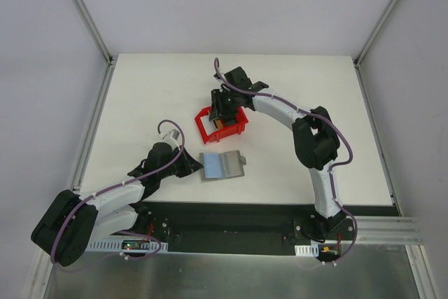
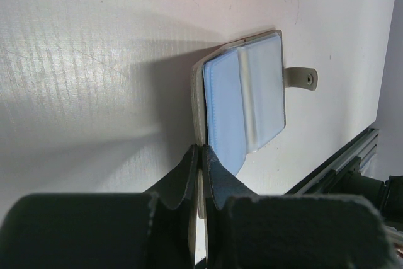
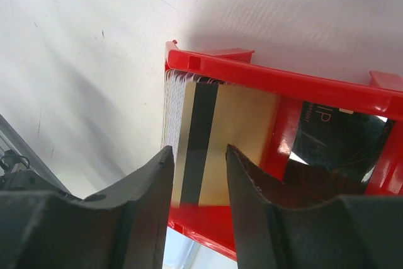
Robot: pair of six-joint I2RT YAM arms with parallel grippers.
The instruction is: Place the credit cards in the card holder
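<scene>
My left gripper is shut at the edge of the open card holder (image 2: 261,86), which has clear and pale blue sleeves (image 1: 213,165) and a snap tab. My right gripper is over the red tray (image 3: 289,86), its fingers apart at a stack of cards (image 3: 253,121) in the left compartment; a beige card with a black stripe faces up. Whether it grips any is unclear. A dark card (image 3: 337,137) lies in the other compartment.
The white table (image 1: 147,82) is clear around the tray and holder. Its dark front edge shows at the bottom of the top view.
</scene>
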